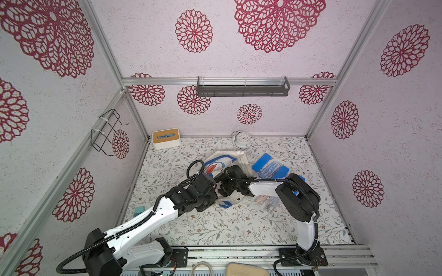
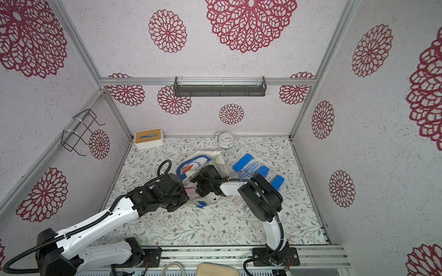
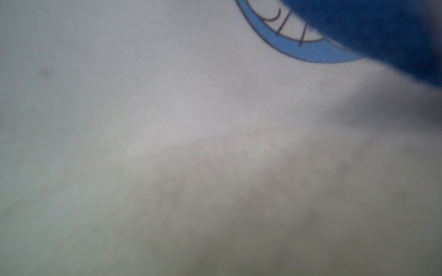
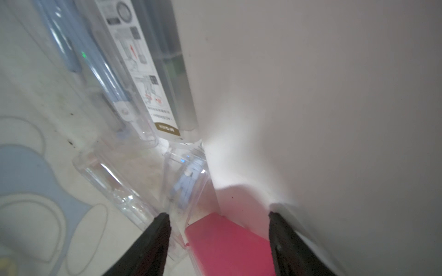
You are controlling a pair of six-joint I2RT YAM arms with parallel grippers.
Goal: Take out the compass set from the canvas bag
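The white canvas bag [image 1: 216, 163] with blue and red print lies at the table's centre. My right gripper is open inside it; the right wrist view shows clear plastic cases [image 4: 147, 78], a small clear case [image 4: 184, 184] with blue items and a red item [image 4: 230, 243] between and beyond the fingertips. Which case is the compass set I cannot tell. My left gripper is at the bag's left side in the top views, its fingers hidden; its wrist view shows only blurred canvas [image 3: 184, 115] with blue print.
Blue and clear packs [image 1: 261, 162] lie right of the bag. A white tray [image 1: 166, 143] stands back left, a small clock [image 1: 243, 140] at the back. A teal block [image 1: 139, 210] lies at the left. The front of the table is mostly clear.
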